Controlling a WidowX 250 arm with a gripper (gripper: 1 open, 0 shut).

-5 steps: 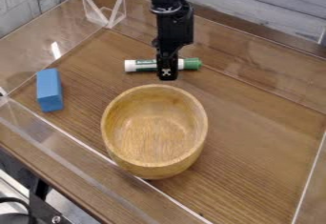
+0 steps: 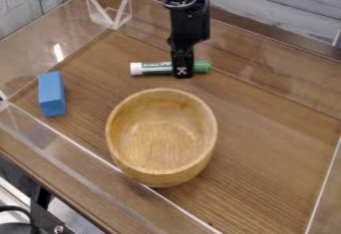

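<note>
A white and green tube lies horizontally on the wooden table near its back middle. My black gripper comes down from the top of the view, its tip over the tube, right of the tube's middle, hiding part of it. Whether it touches the tube is hard to tell, and the fingertips are too small to show what is between them. A tan oval bowl stands in front of the tube.
A blue block sits at the left near the table's edge. The right half of the wooden table is clear. A pale plank wall runs along the back.
The gripper has shifted slightly right and up over the last second. The tube, bowl and blue block look nearly unchanged.
</note>
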